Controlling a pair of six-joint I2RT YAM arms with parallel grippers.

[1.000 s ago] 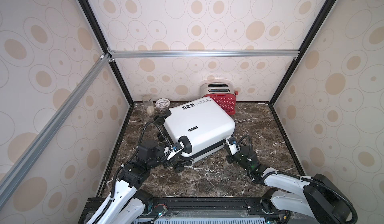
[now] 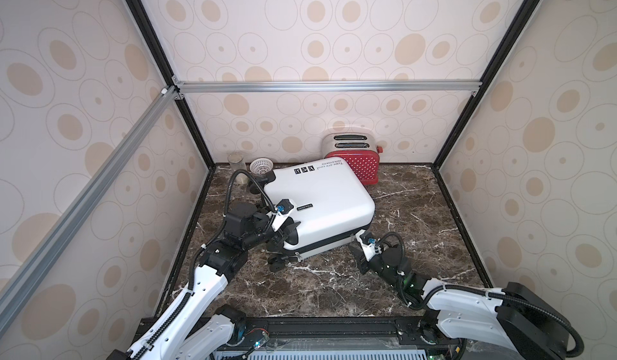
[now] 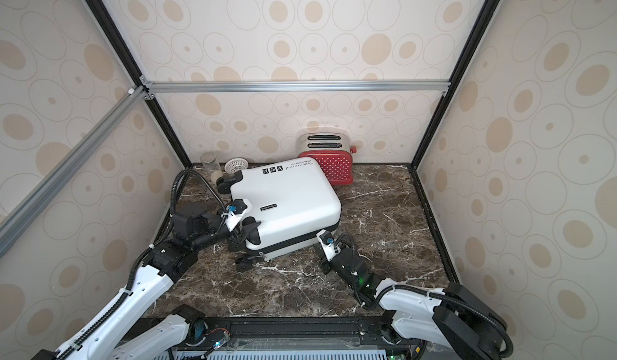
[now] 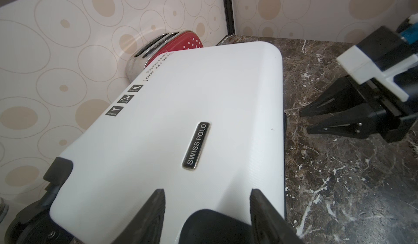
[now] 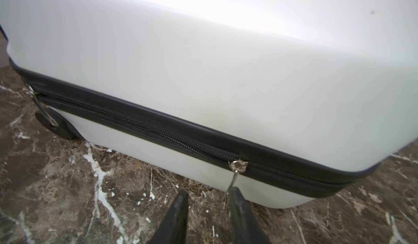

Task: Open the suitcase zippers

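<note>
A white hard-shell suitcase (image 2: 324, 199) lies flat on the counter, a black zipper band (image 5: 143, 126) along its near side. One zipper pull (image 5: 237, 167) hangs just beyond the fingertips of my right gripper, which stands part open in front of that side with nothing seen between its fingers. A second pull (image 5: 52, 119) is at the band's left end. My left gripper is open above the suitcase's wheel corner, facing across the lid (image 4: 230, 91) toward the right gripper.
A red toaster (image 2: 353, 167) stands behind the suitcase; a white basket (image 2: 261, 164) and a glass jar (image 2: 236, 160) sit at the back left. Bare marble counter (image 2: 424, 212) is free at the right and along the front.
My left gripper has risen and moved toward the back. The suitcase has shifted slightly left and turned a little. My right gripper has moved slightly left.
</note>
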